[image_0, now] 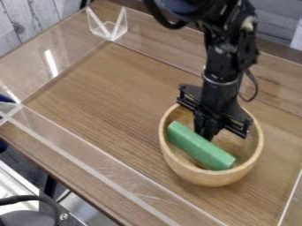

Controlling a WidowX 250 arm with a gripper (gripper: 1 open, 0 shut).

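Note:
A round pale wooden bowl [207,174] sits at the right of the table, holding a green block [202,146] that lies slanted in it. My black gripper [216,128] reaches down from the top into the back of the bowl, just behind the block. It looks shut, with nothing visible held between its fingers; the fingertips are partly hard to make out against the bowl.
The wooden table [94,106] is mostly clear at the left and middle. A clear plastic angular piece [106,25] stands at the back left. Black cables [32,201] lie at the lower left corner.

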